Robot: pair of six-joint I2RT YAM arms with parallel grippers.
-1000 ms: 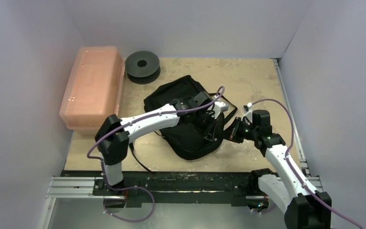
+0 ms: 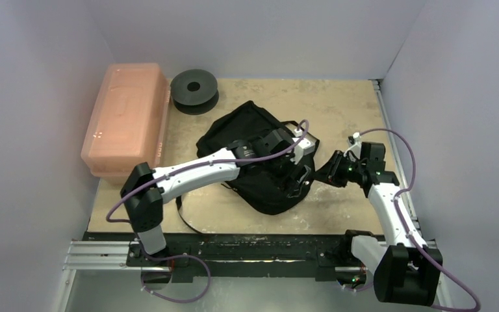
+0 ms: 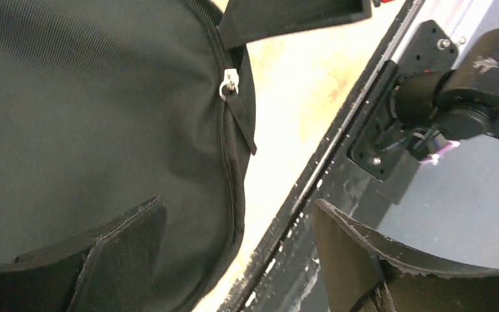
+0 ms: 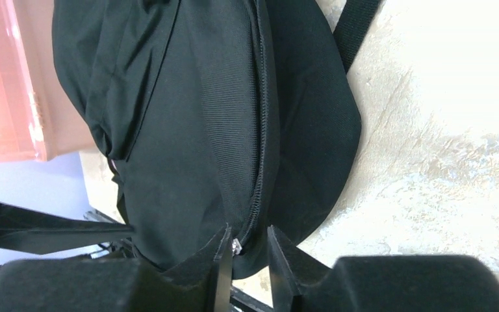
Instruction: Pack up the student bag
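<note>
The black bag [image 2: 250, 123] lies flat on the table, its zipper running down the side near my right gripper. My left gripper is open above the bag, with a metal zipper pull [image 3: 230, 81] ahead of its fingers. Close to the bag's right edge, my right gripper is partly open, a narrow gap between its fingertips. The pull [image 4: 236, 247] shows at that gap beside one finger; I cannot tell whether they touch. One dark left-gripper finger [image 4: 52, 227] reaches into the right wrist view.
At the back left are a pink translucent box [image 2: 125, 117] and a dark round spool [image 2: 195, 91]. A bag strap [image 2: 188, 221] trails toward the front edge. Bare table [image 2: 344, 107] lies to the right and behind the bag.
My left gripper has moved slightly to the right along the bag, close to the right gripper. The bag's right edge shifted slightly.
</note>
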